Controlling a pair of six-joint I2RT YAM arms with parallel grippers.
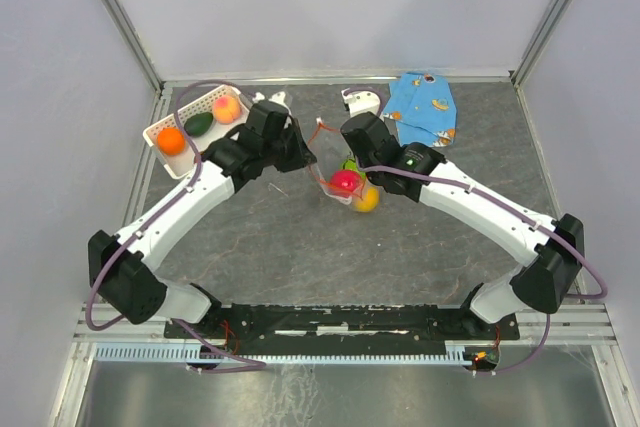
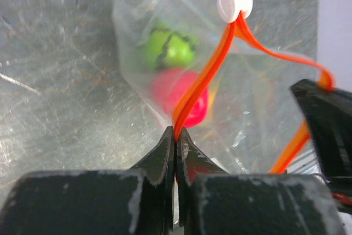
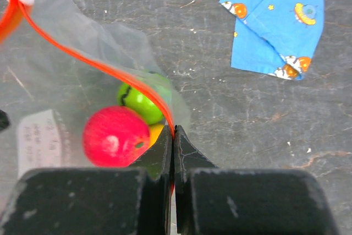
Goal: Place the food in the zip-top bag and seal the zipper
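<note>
The clear zip top bag with orange zipper strips and white slider stands upright between my grippers, holding a red fruit, a green fruit and a yellow one. My left gripper is shut on one orange strip of the bag's opening. My right gripper is shut at the other strip, which runs into its fingertips.
A white basket with an orange, an avocado and a peach sits at the back left. A blue patterned cloth lies at the back right. The front of the table is clear.
</note>
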